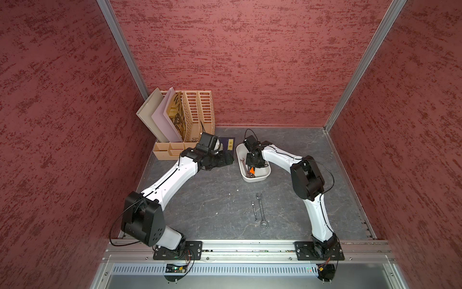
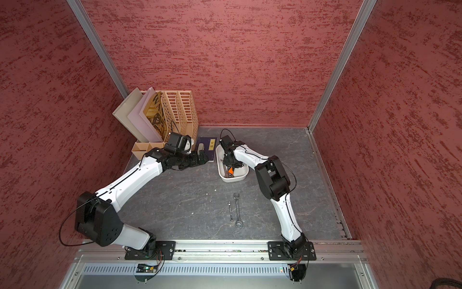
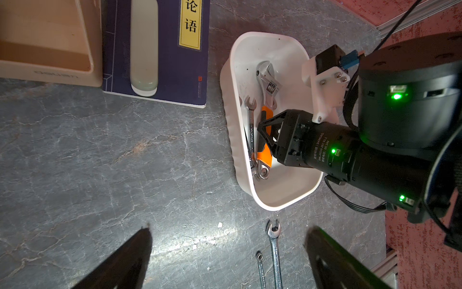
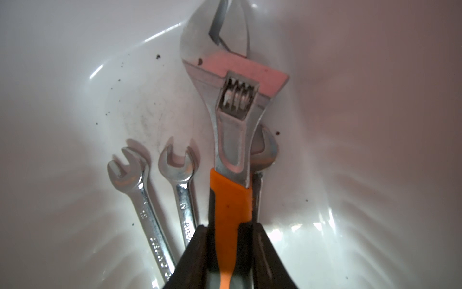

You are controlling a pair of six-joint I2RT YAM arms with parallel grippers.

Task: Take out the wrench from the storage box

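In the white storage box (image 3: 231, 125), an adjustable wrench (image 4: 235, 125) with an orange and black handle (image 4: 230, 202) lies over a combination wrench, whose finger end (image 4: 264, 151) shows beside it. Two more open-ended wrenches, a left one (image 4: 151, 221) and a middle one (image 4: 180, 183), lie alongside. My right gripper is down in the box, one finger on each side of the orange and black handle. The gap to the handle is very small; I cannot tell whether both fingers press on it. Away to the left of the box, my left gripper is open and empty.
Two wrenches, a long one (image 3: 275, 255) and a short one (image 3: 260, 269), lie on the table in front of the box. A dark blue book (image 3: 168, 72) and a file rack (image 1: 192, 115) stand left. The front left table is clear.
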